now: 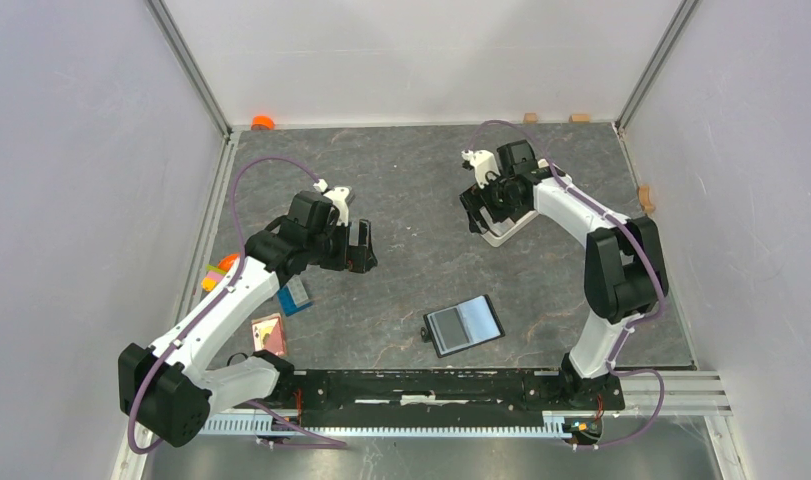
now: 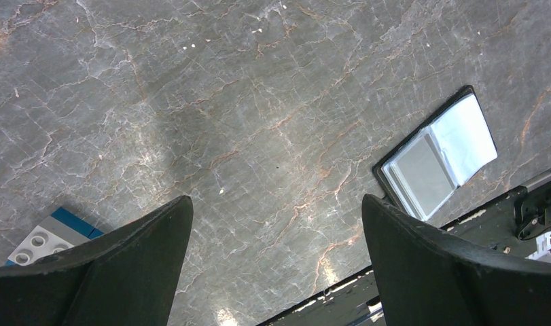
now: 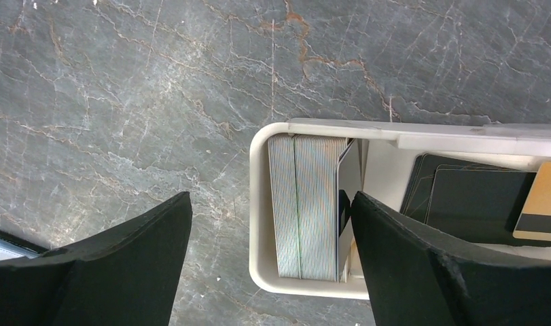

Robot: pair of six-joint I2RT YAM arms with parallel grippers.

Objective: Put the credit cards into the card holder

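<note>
In the right wrist view a stack of cards (image 3: 303,207) stands on edge at the near end of a white tray (image 3: 262,204), with a leaning card (image 3: 349,176) beside it. Flat in the same tray lie black cards (image 3: 480,197) and a gold card (image 3: 545,197). My right gripper is open over this end, one finger (image 3: 408,258) overlapping the tray and the other outside it. The card holder (image 1: 463,326) lies unfolded at the table's front, its sleeves (image 2: 425,173) facing up. My left gripper (image 1: 362,246) hangs open over bare table, holding nothing.
At the left, a blue-based toy block piece (image 1: 294,295), a red card box (image 1: 269,335) and colourful pieces (image 1: 217,275) lie near the edge. An orange item (image 1: 263,122) sits in the far left corner. The table's middle is clear.
</note>
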